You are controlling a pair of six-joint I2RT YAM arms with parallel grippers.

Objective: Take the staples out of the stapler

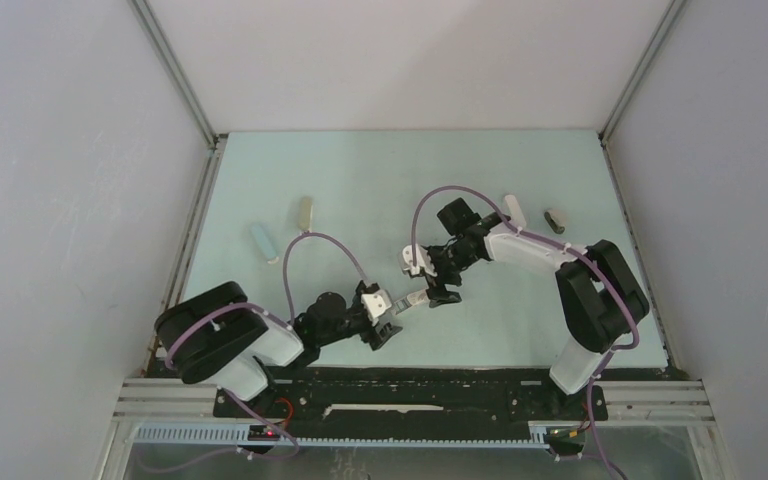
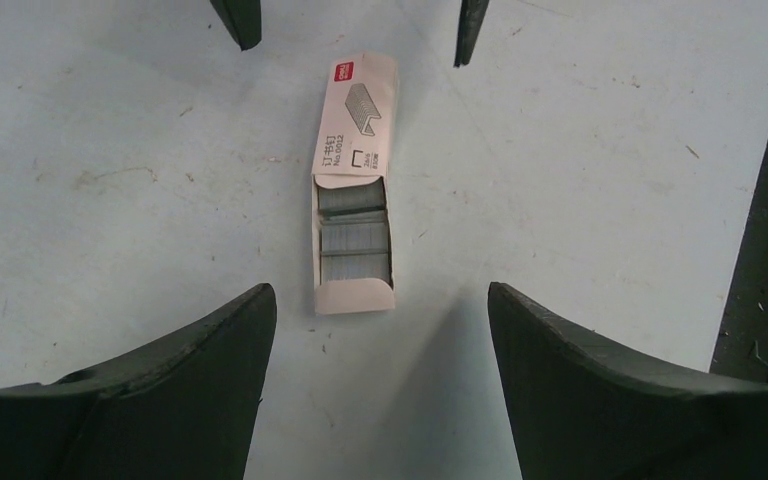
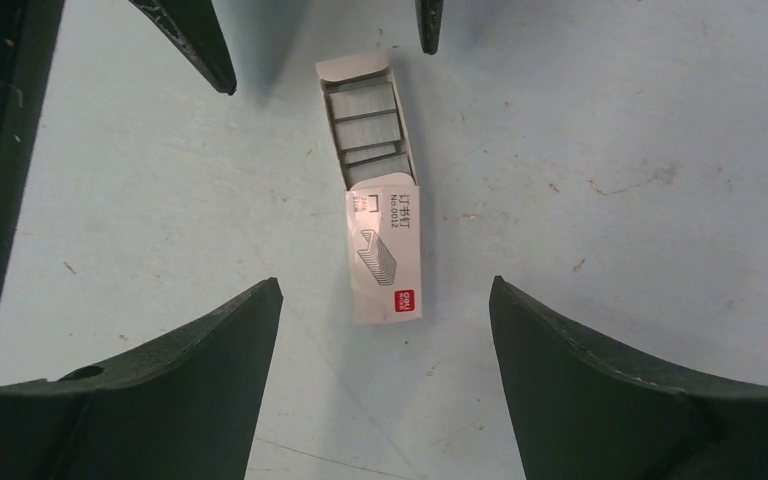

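Note:
A small white staple box [image 1: 415,299] lies on the table between my two grippers. Its open tray end, showing grey rows of staples [image 2: 353,237], faces my left gripper. The printed sleeve [image 3: 385,255] with a red label faces my right gripper. My left gripper [image 1: 390,318] hangs over the tray end, fingers apart on either side, holding nothing. Opposite it, my right gripper [image 1: 426,284] is close to the sleeve end, also open and empty. Both grippers' fingertips frame the box in each wrist view. I cannot make out which table object, if any, is the stapler.
At the back left lie a pale blue item [image 1: 264,243] and a beige item [image 1: 306,213]. A white item [image 1: 514,210] and a small dark-and-beige one [image 1: 555,220] lie at the back right. The table's middle back is clear.

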